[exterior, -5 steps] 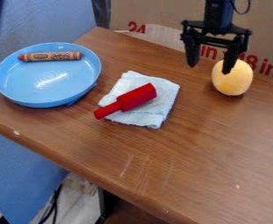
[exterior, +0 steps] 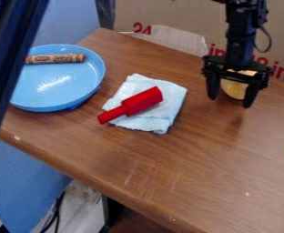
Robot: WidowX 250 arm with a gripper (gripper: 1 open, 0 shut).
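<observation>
My gripper (exterior: 231, 88) reaches down at the right back of the wooden table, its two black fingers spread in front of a pale yellow round object (exterior: 235, 86), which is partly hidden behind them. Whether the fingers press on it I cannot tell. A red cylinder with a narrower end (exterior: 144, 99) lies on a folded light blue cloth (exterior: 160, 118) in the middle. A blue plate (exterior: 40, 92) at the left holds a brown crayon-like stick (exterior: 55, 58) near its back rim.
Cardboard (exterior: 175, 18) stands behind the table. The front and right of the table (exterior: 181, 182) are clear. Cables hang beyond the front left edge.
My gripper has moved down from above onto the yellow object, which now sits mostly behind it and in the same place.
</observation>
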